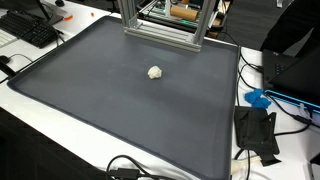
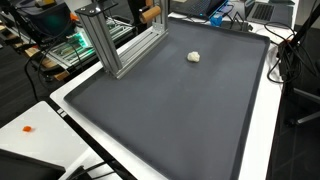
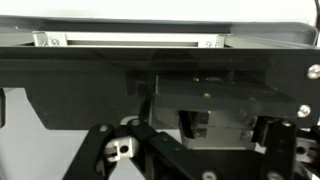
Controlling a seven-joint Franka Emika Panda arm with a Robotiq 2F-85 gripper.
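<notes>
A small, whitish, lumpy object lies alone on the dark grey mat, toward its back half in exterior view 1. Exterior view 2 has the same pale lump near the far end of the mat, with bare surface around it. My gripper appears only in the wrist view, as dark linkage along the bottom. Its fingers blend into a black, glossy panel behind them, so their spacing is unclear. Neither exterior view includes the gripper, and no lump shows in the wrist view.
A metal frame stands at the mat's back edge. Right of the mat lie a blue item, a black pouch-like item and cables. A keyboard sits at the far left. Most of the mat is clear.
</notes>
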